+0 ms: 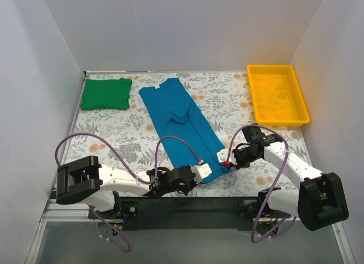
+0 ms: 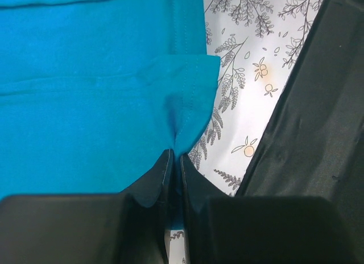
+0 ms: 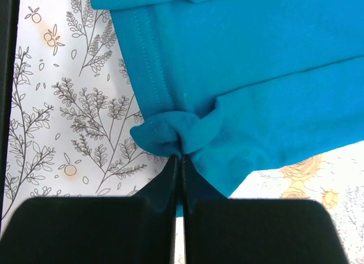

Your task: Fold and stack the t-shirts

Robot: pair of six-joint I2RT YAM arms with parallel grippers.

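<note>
A blue t-shirt [image 1: 175,130] lies lengthwise on the patterned mat, folded into a long strip with its collar end at the back. Its near end reaches toward both arms. My left gripper is shut on the near left corner of the shirt, cloth pinched between its fingertips. At the near right corner, my right gripper is shut on a bunched fold of the same hem. The top view partly hides both fingertips. A folded green t-shirt [image 1: 106,94] lies flat at the back left.
A yellow bin [image 1: 252,94], which looks empty, stands at the back right. The floral mat [image 1: 108,126] is bare between the blue shirt and the bin. Grey walls enclose both sides and the back.
</note>
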